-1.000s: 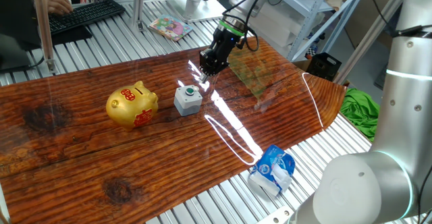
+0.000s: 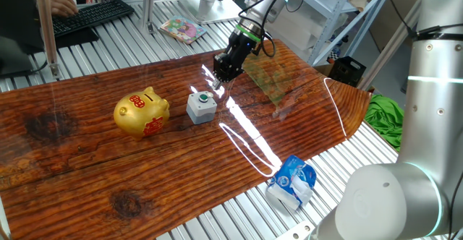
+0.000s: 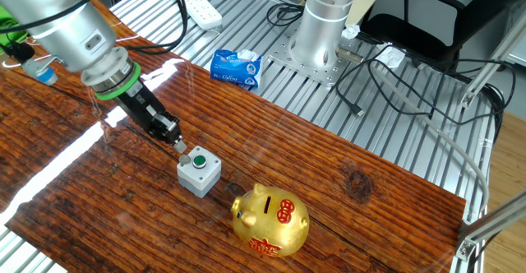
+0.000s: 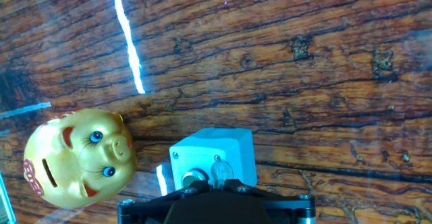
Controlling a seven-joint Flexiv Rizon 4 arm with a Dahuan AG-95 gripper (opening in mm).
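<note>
A small white box [image 3: 198, 177] with a green button [image 3: 200, 161] on top stands on the wooden table. My gripper [image 3: 182, 148] reaches down at a slant to the box's edge, its pale fingertips close together beside the button. From the wrist, the box [image 4: 216, 150] appears just beyond the dark fingers, which hide its lower part; the button [image 4: 194, 177] is partly covered. The fingers look nearly shut, with a small silver coin-like disc visible between them. Whether the tips touch the box cannot be told. A golden piggy bank [image 2: 142, 113] stands upright beside the box.
A blue tissue pack [image 2: 293, 181] lies at the table's edge near the robot's base [image 3: 319, 43]. A power strip [image 3: 202, 8] and loose cables are on the slatted metal surface. Much of the wooden tabletop [image 2: 79, 175] is bare.
The large arm link at the right has shifted slightly left. At the table, the gripper, box and piggy bank show no clear movement.
</note>
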